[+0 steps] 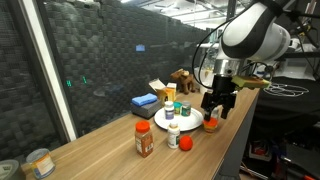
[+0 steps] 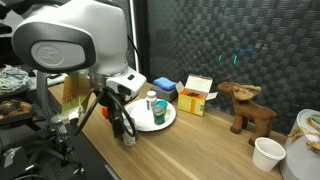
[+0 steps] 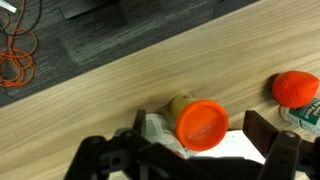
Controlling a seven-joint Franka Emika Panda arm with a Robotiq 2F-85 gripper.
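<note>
An orange-lidded jar stands on the wooden table in the wrist view, framed by the fingers of my gripper. The gripper is open, and the jar is not visibly clamped. A clear, whitish container sits close to the jar's left side. In exterior view 1 the jar shows beneath my gripper near the front edge of the table. The arm hides much of this spot in exterior view 2, where the gripper points down at the table.
A white plate with several small containers lies behind. A red ball, a white bottle and a red-lidded spice jar stand to the left. A brown animal figure and a white cup occupy the other end.
</note>
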